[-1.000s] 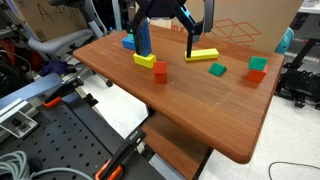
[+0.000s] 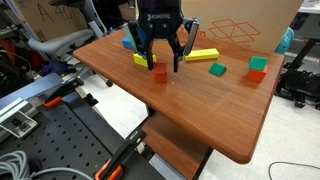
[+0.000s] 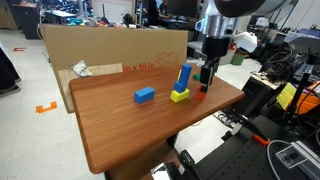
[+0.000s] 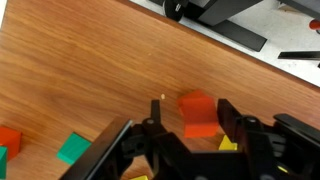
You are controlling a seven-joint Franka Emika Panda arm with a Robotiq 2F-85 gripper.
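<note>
A red block (image 2: 160, 73) rests on the wooden table near its front edge. My gripper (image 2: 163, 66) points down over it, fingers low and part open. In the wrist view the red block (image 4: 199, 115) shows between the fingers, close to the right-hand fingertip (image 4: 228, 110). A gap separates it from the left-hand fingertip (image 4: 155, 112). Whether the right-hand finger touches the block cannot be told. From the other side, the gripper partly covers the red block (image 3: 200, 97).
Beside the red block is a yellow block (image 3: 180, 96) with a blue block (image 3: 183, 76) above it. Another blue block (image 3: 144, 95) lies apart. A long yellow block (image 2: 201, 54), a green piece (image 2: 218, 69) and a green-topped red block (image 2: 256, 75) stand farther along. The table's front right is clear.
My gripper has come down over the red block, and its fingers have drawn closer together. The blocks appear to stay where they were.
</note>
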